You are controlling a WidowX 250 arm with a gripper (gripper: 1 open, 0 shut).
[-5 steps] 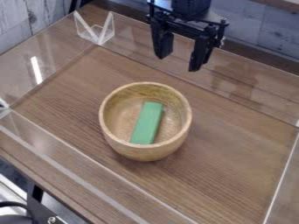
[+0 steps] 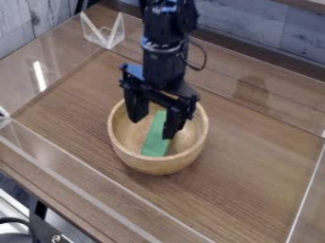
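A round wooden bowl (image 2: pixel 131 145) stands in the middle of the table, a green elongated object (image 2: pixel 158 140) lying inside it. My black gripper (image 2: pixel 152 110) hangs low over the bowl, open, its fingers either side of the green object's upper part. Whether they touch it I cannot tell.
The wooden tabletop (image 2: pixel 248 161) is clear to the right and left of the bowl. Light and dark fittings line the left edge, and the table's far edge runs along the top.
My gripper has come down and toward the viewer from the back of the table to just over the bowl. The bowl and green object look unmoved.
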